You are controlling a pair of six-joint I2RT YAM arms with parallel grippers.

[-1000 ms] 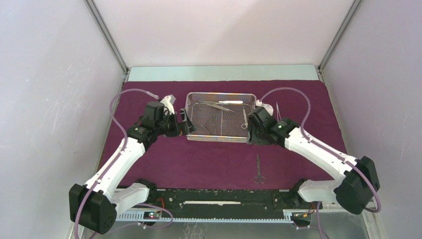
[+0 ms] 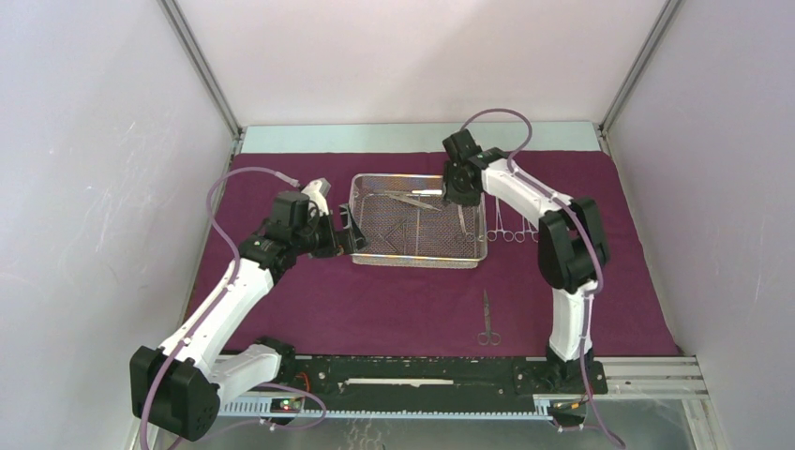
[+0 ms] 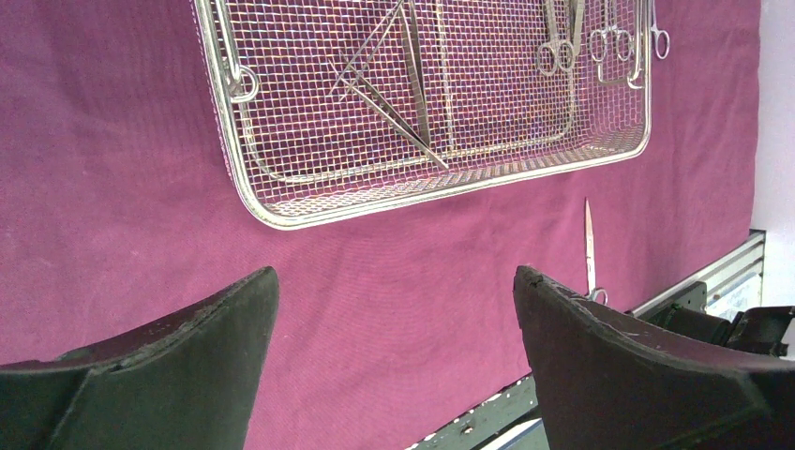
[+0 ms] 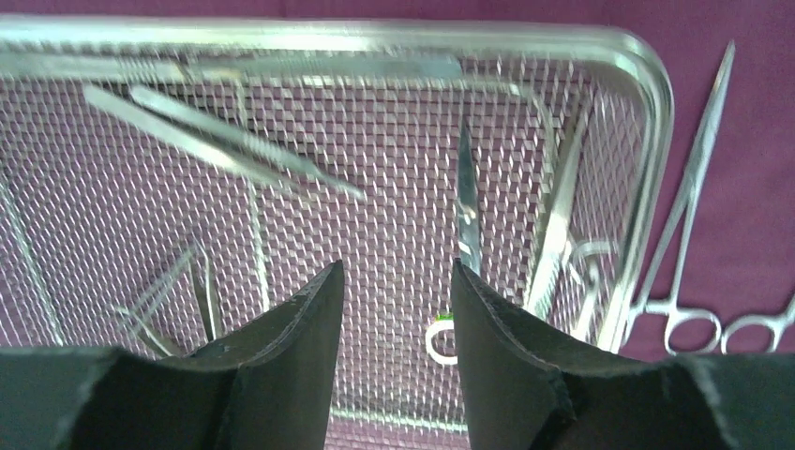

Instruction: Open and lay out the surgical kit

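The wire-mesh tray [image 2: 412,262] sits on the maroon cloth [image 2: 394,309], holding several steel instruments, including tweezers [image 4: 187,141] and straight pieces along its back rim. My right gripper is above the tray's right part, open, near a slim scissor-like instrument [image 4: 467,187]. My left gripper stands open by the tray's left front, over bare cloth with nothing between its fingers. Scissors [image 2: 487,319] lie on the cloth in front of the tray.
Several ringed instruments [image 2: 511,234] lie right of the tray. The front cloth is mostly clear apart from the scissors. Walls enclose the sides and back.
My right arm has swung back and left, carrying its gripper from the tray's right front toward its back right. The left arm has not moved.
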